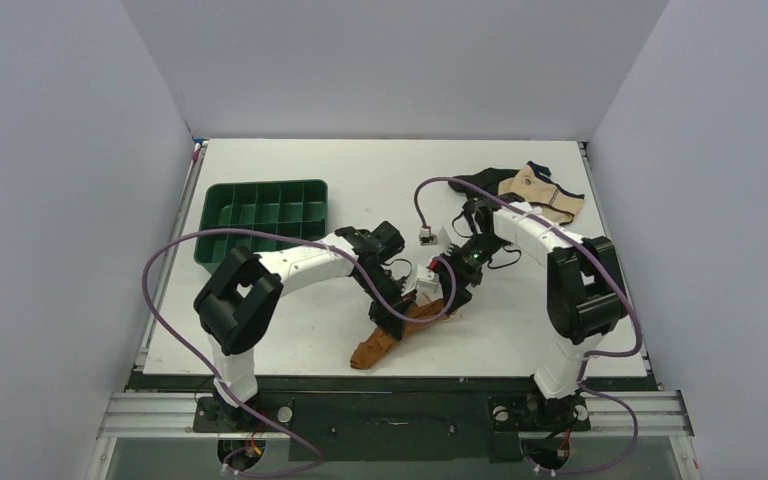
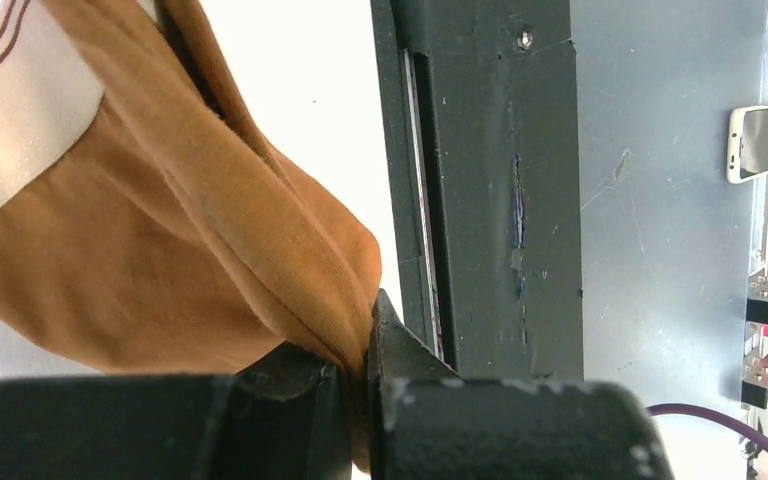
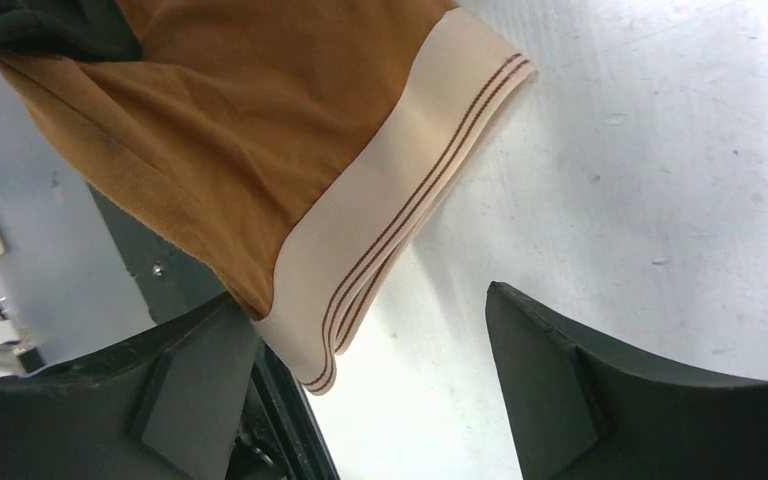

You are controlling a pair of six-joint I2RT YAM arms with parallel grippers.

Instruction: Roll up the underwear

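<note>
The brown underwear (image 1: pixel 368 354) lies slantwise near the table's front edge, partly hidden under both arms. In the left wrist view, my left gripper is shut on a fold of its brown cloth (image 2: pixel 260 215). Its pale waistband (image 3: pixel 365 225), with two dark stripes, slopes across the right wrist view. My right gripper stands open; the band's near corner hangs between its fingers, close to the left finger (image 3: pixel 195 385), while the right finger (image 3: pixel 550 390) is clear of the cloth.
A green divided box (image 1: pixel 265 208) stands at the back left. Folded beige cloth (image 1: pixel 535 190) and dark cloth (image 1: pixel 485 181) lie at the back right. Bare white table shows at the back middle and front right.
</note>
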